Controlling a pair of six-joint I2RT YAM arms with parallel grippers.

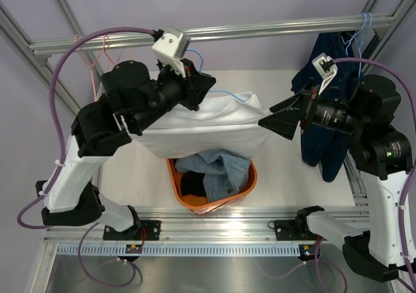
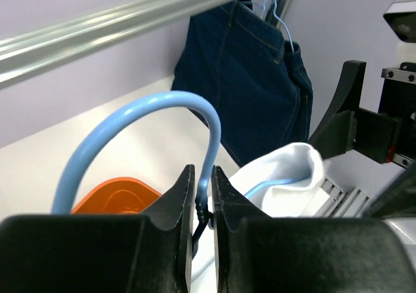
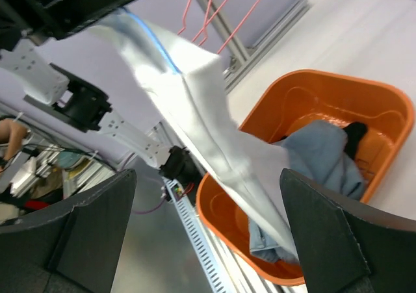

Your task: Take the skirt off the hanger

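A white skirt [image 1: 201, 127] hangs on a blue hanger [image 2: 162, 101], stretched sideways below the rail in the top view. My left gripper [image 1: 195, 95] is shut on the hanger's hook, which arches up between its fingertips. My right gripper [image 1: 283, 116] is open just right of the skirt's end. In the right wrist view the skirt [image 3: 195, 117] and the blue hanger bar run away from it, with the white cloth passing behind the space between its fingers.
An orange bin [image 1: 182, 192] with crumpled denim [image 1: 221, 176] sits below. Dark jeans [image 1: 322, 143] hang at the right of the metal rail [image 1: 260, 30]. Pink hangers [image 1: 91, 65] hang at the left.
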